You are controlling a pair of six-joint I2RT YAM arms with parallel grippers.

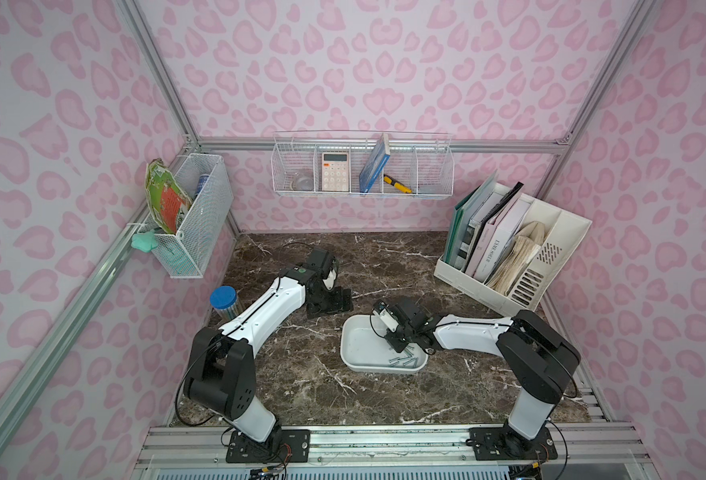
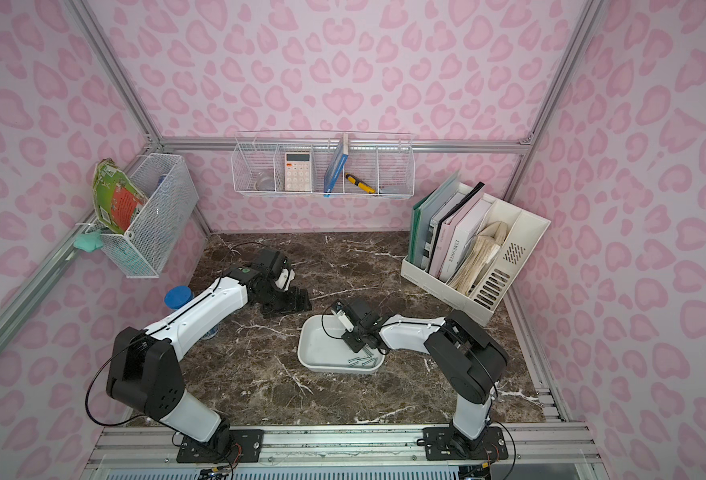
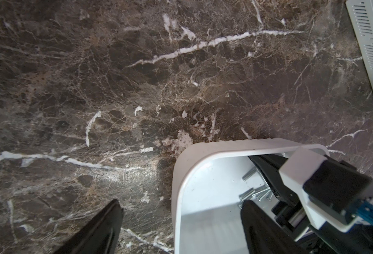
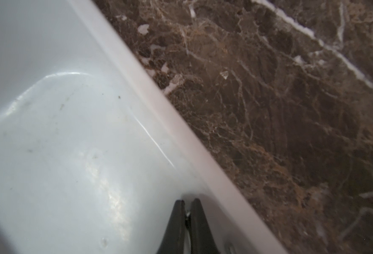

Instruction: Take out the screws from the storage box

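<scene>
A white plastic box (image 1: 361, 344) on the marble counter holds several silver screws (image 1: 403, 360) at its right end. My right gripper is down inside the box beside a wall, its fingers shut with a thin sliver visible between them, too blurred to identify. My left gripper hangs above the box's left rim with its fingers parted and nothing between them. The left wrist view shows screws (image 3: 258, 190) lying partly under the right gripper.
A blue-lidded jar (image 1: 224, 297) stands at the left. A white file holder (image 1: 549, 256) with folders fills the back right. Wire baskets (image 1: 417, 172) hang on the walls. The counter behind the box is clear.
</scene>
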